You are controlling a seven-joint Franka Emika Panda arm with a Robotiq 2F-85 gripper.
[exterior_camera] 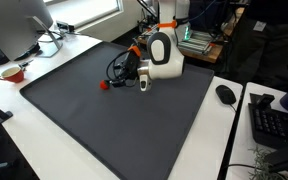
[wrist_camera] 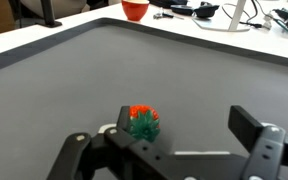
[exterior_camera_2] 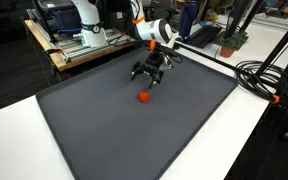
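A small round red object with a green leafy top, like a tomato (wrist_camera: 144, 121), rests on the dark grey table. In the second exterior view the red thing (exterior_camera_2: 144, 97) lies just in front of my gripper (exterior_camera_2: 148, 73). My gripper (exterior_camera: 118, 75) hangs low over the table, to the right of the red object (exterior_camera: 104, 85) in the first exterior view. The wrist view has its dark fingers (wrist_camera: 76, 152) spread wide, with nothing held between them. The red object shows beyond them, partly hidden at its base.
A red cup (wrist_camera: 135, 9) stands on the white surface beyond the table's edge. Coiled black cable (exterior_camera_2: 267, 78) lies off to one side. A computer mouse (exterior_camera: 225, 95) is on the other side. Most of the dark tabletop (exterior_camera_2: 134, 140) is clear.
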